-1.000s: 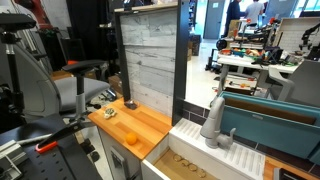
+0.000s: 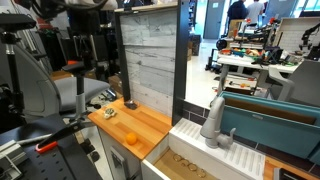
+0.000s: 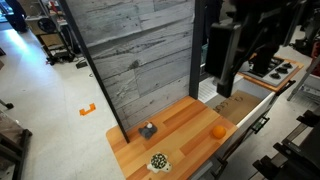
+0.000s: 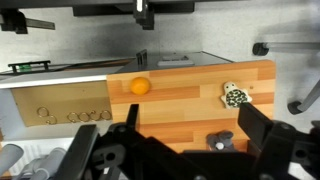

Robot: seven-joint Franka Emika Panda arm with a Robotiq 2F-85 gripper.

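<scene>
My gripper is open above the wooden surface, its two dark fingers wide apart and nothing between them. In the first exterior view the gripper [image 2: 90,72] hangs at the upper left, well clear of the wood. An orange ball or fruit [image 4: 140,86] sits on the wooden top [image 4: 185,105], close to the drawer's side. Over toward the other end lie a small pale, speckled figure [image 4: 236,95] and a grey toy-like object [image 4: 220,141]. The second exterior view also has the orange [image 3: 218,131], the speckled figure [image 3: 158,162] and the grey object [image 3: 148,130].
Beside the wood is an open white drawer [image 2: 207,160] with several rings on its floor. A grey-white faucet [image 2: 213,118] stands at its back. A grey plank panel [image 2: 150,68] with a dark post rises behind the wood. The wood's middle is clear.
The arm and gripper have come into the upper left of the first exterior view, where they were absent before. The objects on the wood have not moved.
</scene>
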